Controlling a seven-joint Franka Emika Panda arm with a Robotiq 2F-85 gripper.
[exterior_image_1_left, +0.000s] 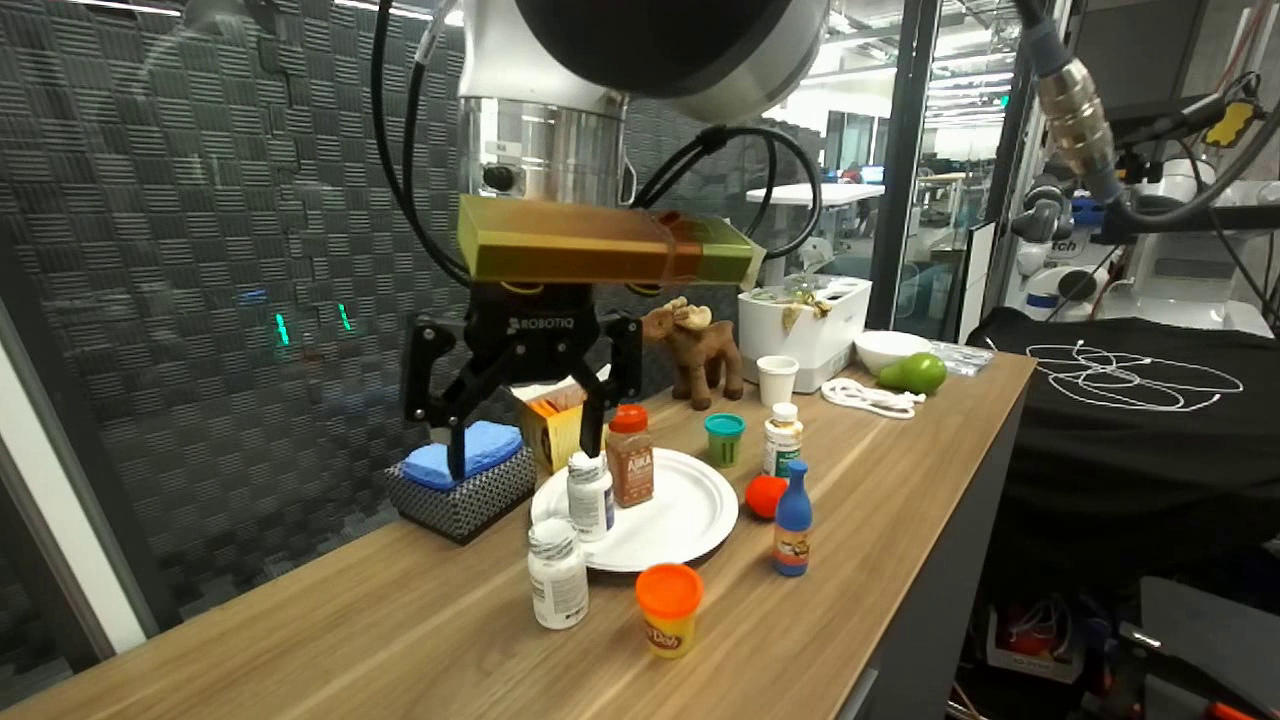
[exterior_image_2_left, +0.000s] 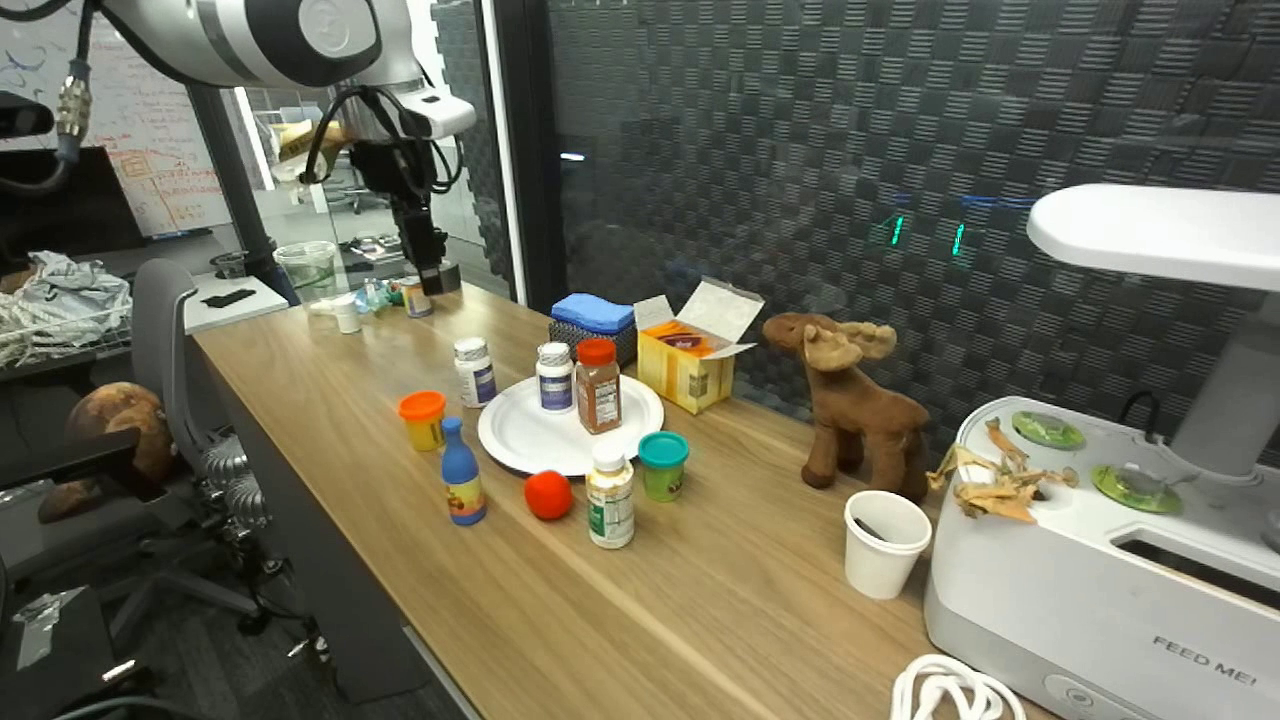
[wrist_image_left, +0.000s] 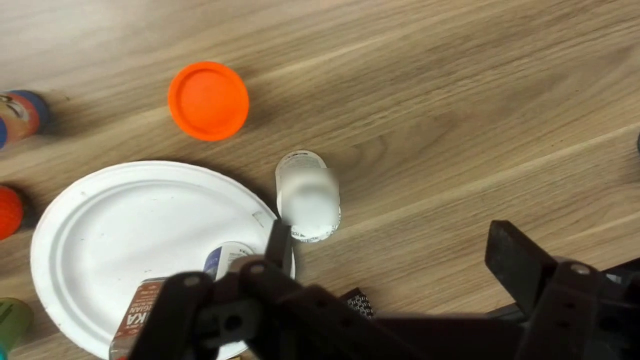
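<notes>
My gripper (exterior_image_1_left: 524, 439) hangs open above the table's back side, nothing between its fingers. In the wrist view, a white-capped pill bottle (wrist_image_left: 309, 201) stands upright on the wood beside the plate, just ahead of the left finger (wrist_image_left: 277, 243). A second white pill bottle (exterior_image_1_left: 590, 498) stands on the white plate (exterior_image_1_left: 684, 516), next to a red-capped spice jar (exterior_image_1_left: 631, 458). In exterior view 1, the right finger (exterior_image_1_left: 591, 422) overlaps the top of that second bottle; touching cannot be judged there. Exterior view 2 has the gripper (exterior_image_2_left: 439, 278) well above the table.
Near the plate are an orange-lidded tub (exterior_image_1_left: 668, 606), a blue bottle (exterior_image_1_left: 793, 522), a red ball (exterior_image_2_left: 548, 494), a teal-lidded tub (exterior_image_2_left: 662, 466) and another white bottle (exterior_image_2_left: 611, 498). Behind are a basket with blue cloth (exterior_image_1_left: 462, 486) and an open yellow box (exterior_image_2_left: 686, 370). Left tabletop is free.
</notes>
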